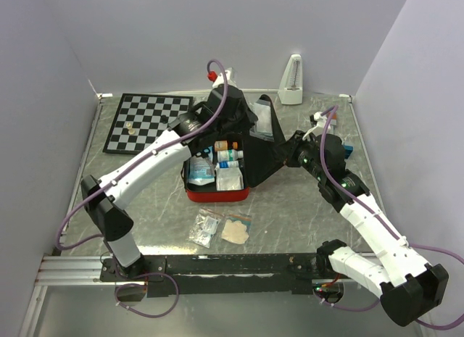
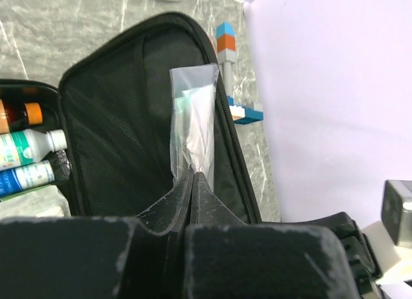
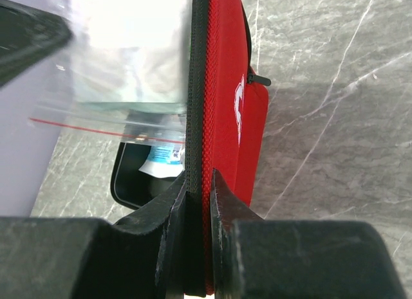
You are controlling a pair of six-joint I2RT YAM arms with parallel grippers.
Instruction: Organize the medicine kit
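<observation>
The red and black medicine kit lies open on the grey table, with bottles and packets inside. My right gripper is shut on the edge of the kit's lid, which stands tilted up. A clear zip bag with white contents hangs from my left gripper, shut on its edge, in front of the lid's dark mesh lining. In the right wrist view the bag is beside the lid, above the kit. Two flat bags, one with white packets and one with beige contents, lie in front of the kit.
A chessboard is at the back left and a white metronome at the back. Coloured blocks lie right of the lid, near the wall. Bare table surrounds the two flat bags.
</observation>
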